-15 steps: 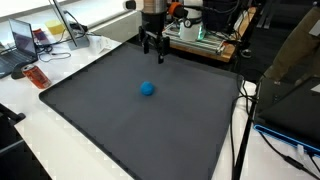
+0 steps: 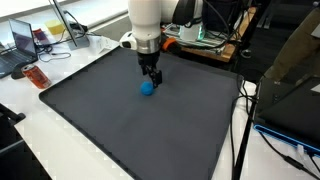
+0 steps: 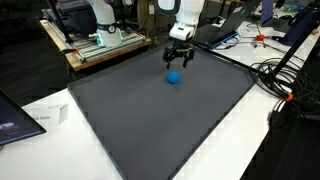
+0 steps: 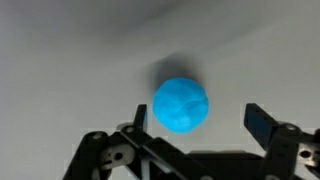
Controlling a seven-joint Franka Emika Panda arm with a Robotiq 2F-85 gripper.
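Observation:
A round blue object [image 2: 147, 88] sits on the dark grey mat, also seen in the second exterior view as a small blue disc [image 3: 173, 77]. In the wrist view the blue object [image 4: 181, 105] lies just ahead of my gripper, about midway between its two black fingers. My fingers stand wide apart with nothing held. From the first exterior view, the gripper [image 2: 151, 76] hangs low, very near the blue object. Whether a finger touches it cannot be made out.
The dark mat [image 2: 110, 115] is bare around the blue object. An orange-red can [image 2: 37, 77] and a laptop [image 2: 22, 45] stand beyond its left edge. Black cables [image 3: 285, 85] loop beside the mat.
My gripper has come down and forward, left in the first exterior view, toward the blue object. The blue object has stayed in place.

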